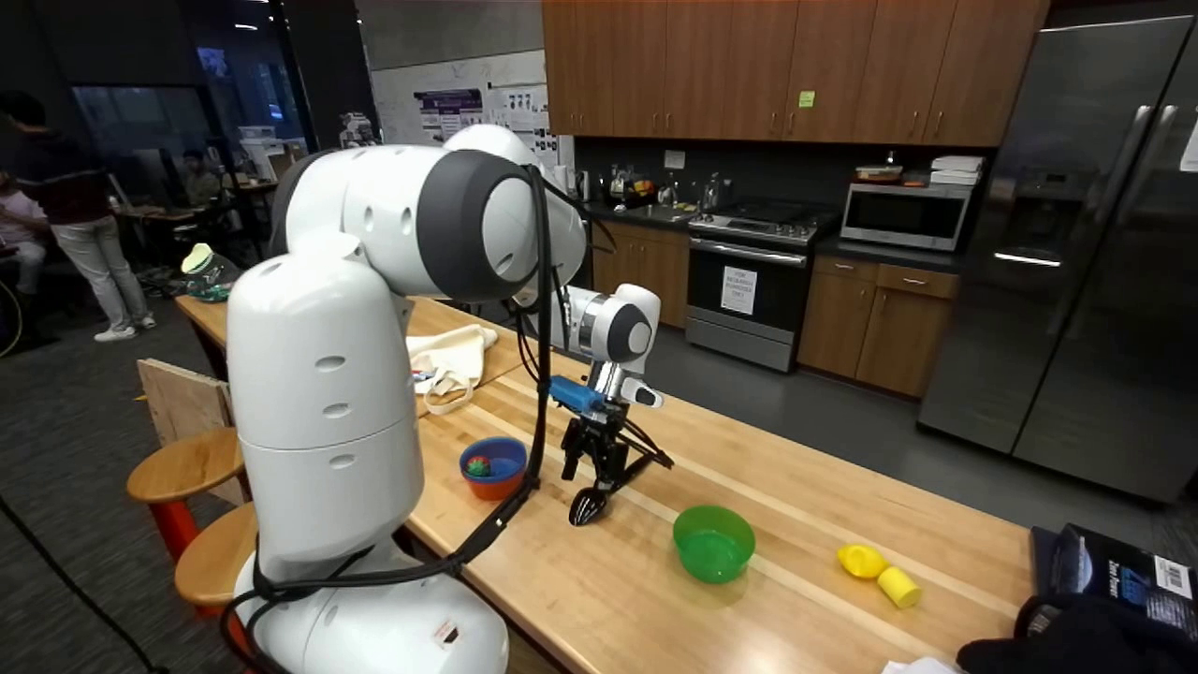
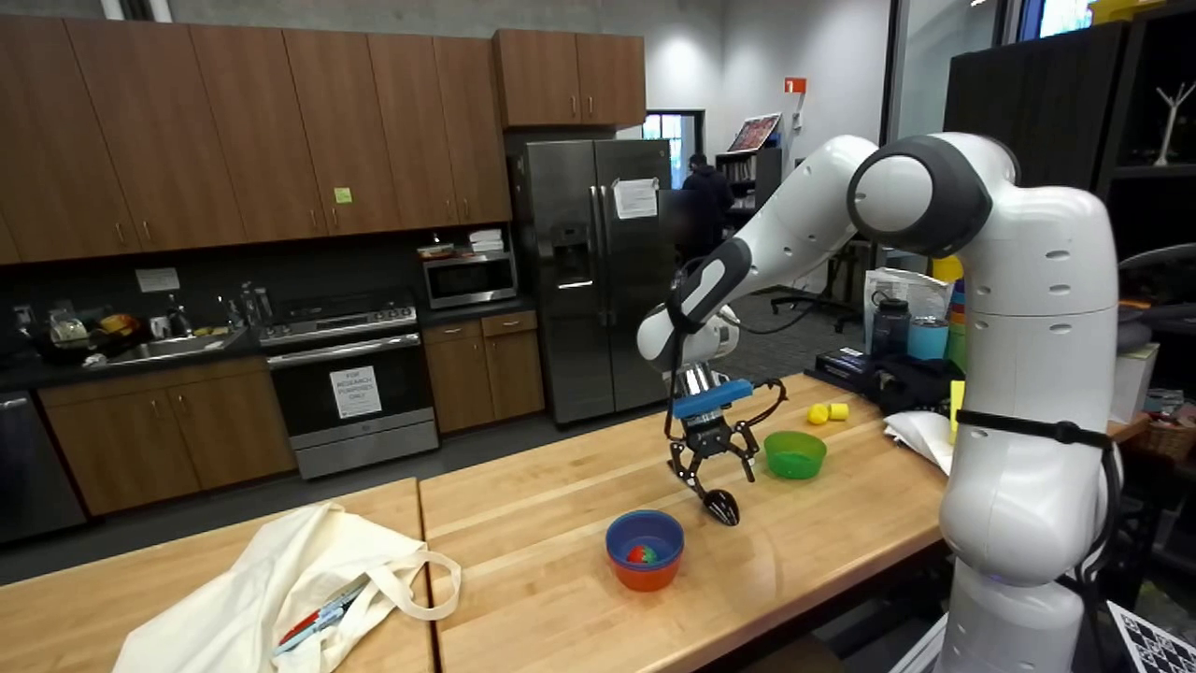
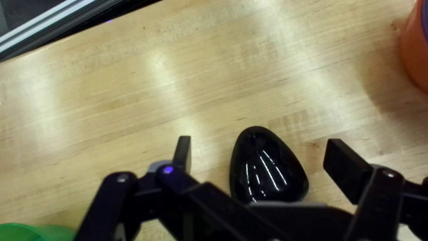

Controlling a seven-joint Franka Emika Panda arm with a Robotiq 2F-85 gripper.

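A glossy black utensil, spoon-like, lies on the table; its rounded head [image 3: 266, 170] shows between my fingers in the wrist view. The same head [image 2: 720, 508] is below the gripper [image 2: 715, 469] in exterior view 2. My gripper is open, one fingertip to either side of the head, with a gap on both sides. The utensil's handle is mostly hidden behind the gripper's linkage. A green bowl [image 1: 714, 544] stands apart to one side of the gripper. On the other side, a blue bowl [image 2: 645, 533] nested in an orange one [image 2: 647, 578] holds a red-and-green item [image 2: 641, 554].
Two yellow pieces [image 1: 862, 561] lie beyond the green bowl. A black box [image 1: 1123, 573] and dark cloth occupy the table's far end. A cream tote bag [image 2: 269, 589] rests at the opposite end. Bare wood surrounds the utensil.
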